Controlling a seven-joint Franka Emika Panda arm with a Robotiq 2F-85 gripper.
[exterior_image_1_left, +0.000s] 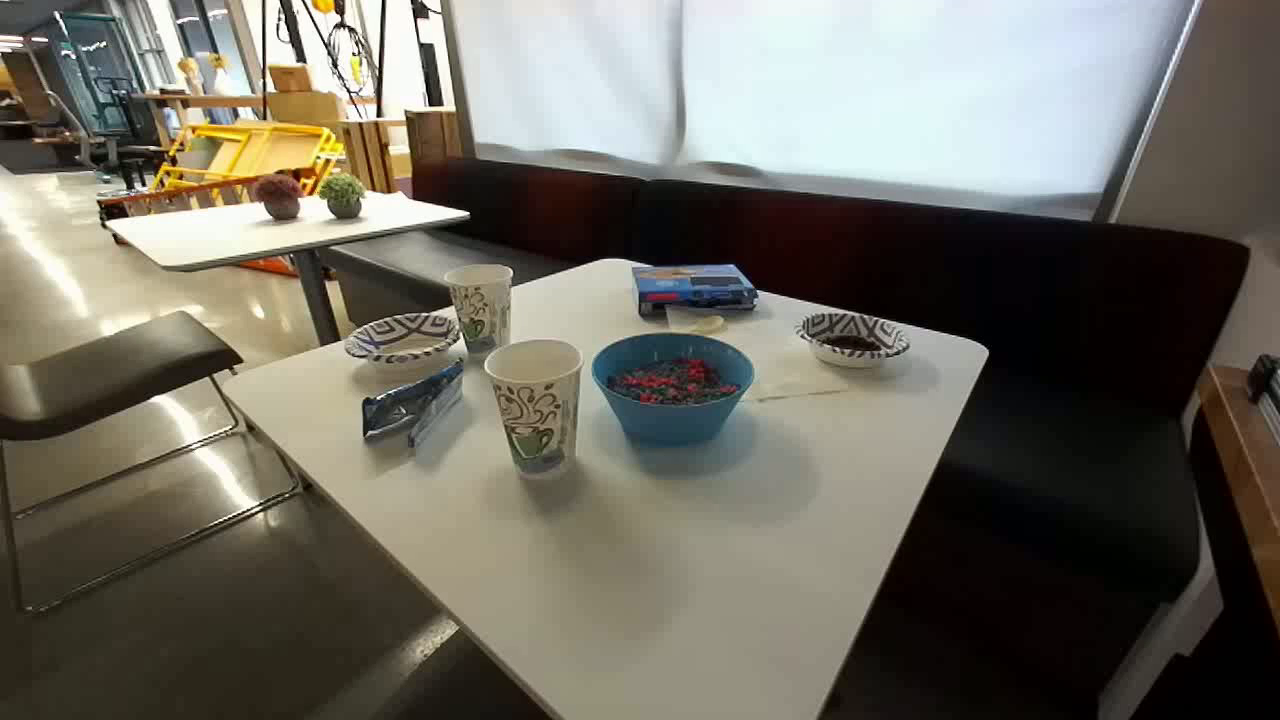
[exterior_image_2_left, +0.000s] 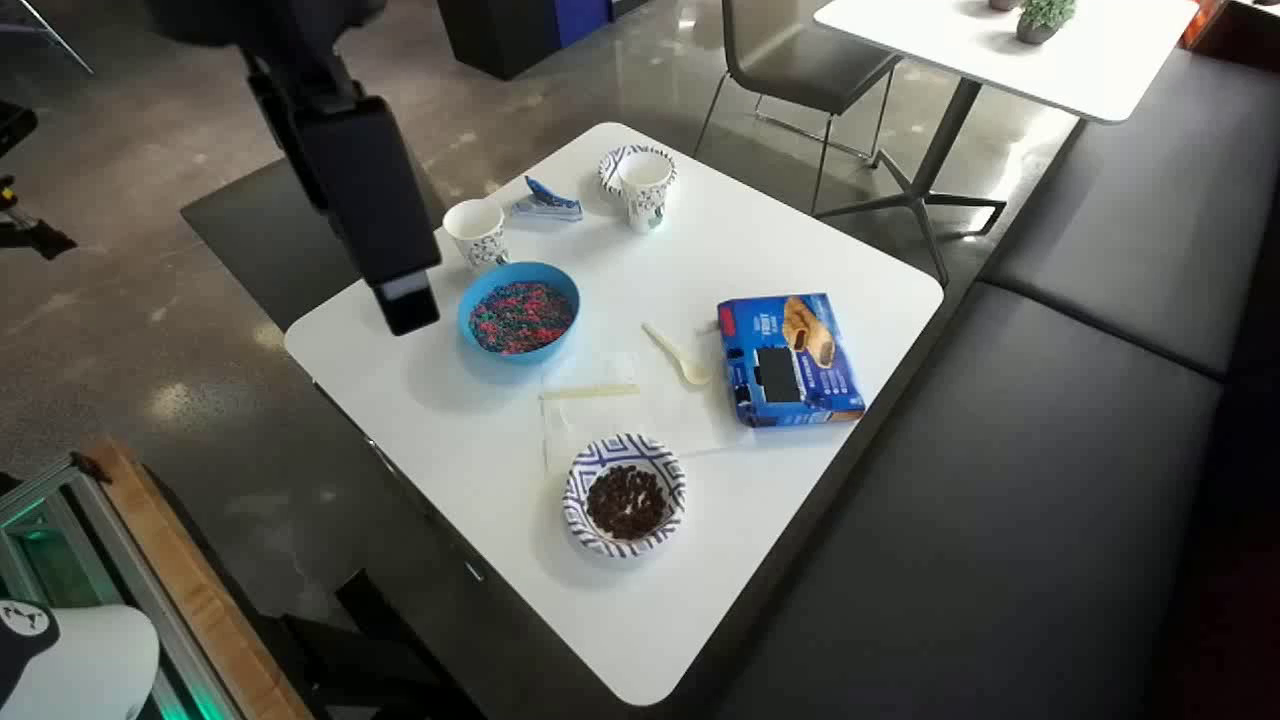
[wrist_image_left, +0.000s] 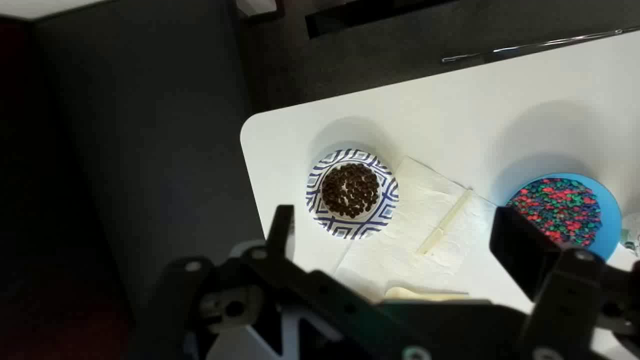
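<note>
Wide apart over the table, my gripper is open in the wrist view, with nothing held between its fingers. In exterior view 2, one dark finger (exterior_image_2_left: 381, 240) hangs above the table's left side, near the blue bowl (exterior_image_2_left: 564, 294) filled with red, green and dark bits. A patterned paper bowl (exterior_image_2_left: 577, 510) holds small brown pieces. Beside it lies a white napkin (wrist_image_left: 384, 264) with a pale, thin utensil (wrist_image_left: 445, 222) on it. A cream spoon (exterior_image_2_left: 686, 362) rests near a blue food box (exterior_image_2_left: 792, 360). Exterior view 1 does not show the gripper.
Two paper cups (exterior_image_1_left: 536, 408) (exterior_image_1_left: 481, 310), a second patterned bowl (exterior_image_1_left: 402, 336) and a blue wrapper (exterior_image_1_left: 411, 402) occupy the far end from the brown-filled bowl. Dark bench seating (exterior_image_2_left: 1080, 480) borders the table. Bare tabletop (exterior_image_1_left: 696, 576) shows in front of the blue bowl.
</note>
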